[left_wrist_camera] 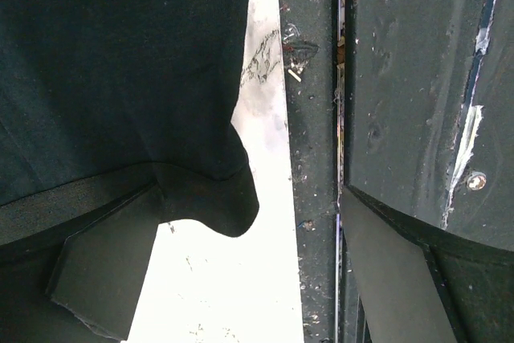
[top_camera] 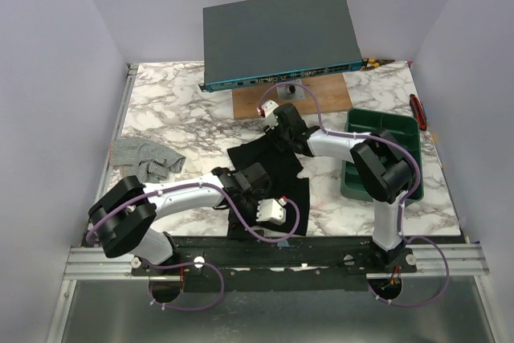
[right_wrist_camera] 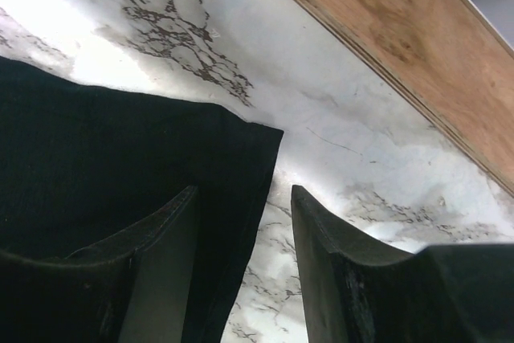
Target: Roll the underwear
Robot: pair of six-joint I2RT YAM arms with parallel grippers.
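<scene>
Black underwear [top_camera: 293, 206] lies spread in the middle front of the table. My left gripper is open low over its front corner at the table's edge; in the left wrist view the hem runs between the fingertips. My right gripper is over the back corner of the cloth [right_wrist_camera: 104, 158], its fingers apart, one on or just above the fabric and the other over bare marble beside it. The top view shows both arms covering parts of the cloth.
A grey striped cloth [top_camera: 148, 156] lies at the left. A green bin [top_camera: 353, 182] stands at the right. A wooden board [top_camera: 245, 104] and a flat grey network switch [top_camera: 281, 30] occupy the back. The back left marble is clear.
</scene>
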